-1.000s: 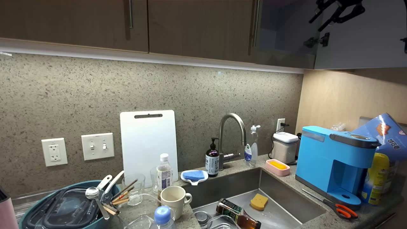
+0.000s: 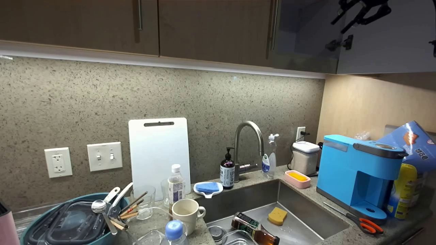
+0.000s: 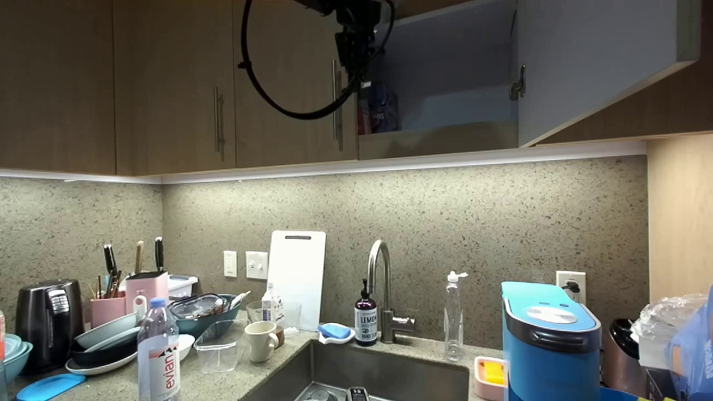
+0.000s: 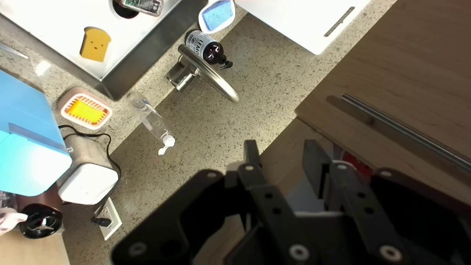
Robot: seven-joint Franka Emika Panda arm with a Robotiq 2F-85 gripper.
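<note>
My gripper is at the lower right of the wrist view, its two dark fingers apart. Background surfaces show through the gap, with no object visible between them. Exterior view 1 has the same gripper at the top right, fingers apart, near the cabinet door. From exterior view 2, the dark gripper hangs at cabinet height, left of the open cabinet door; its fingertips are hard to make out. Inside the open cabinet, dark packages stand at the left.
Below are a sink holding a bottle and yellow sponge, a tall faucet, and a blue coffee machine. Dishes crowd the left counter. A black cable loop hangs from the arm.
</note>
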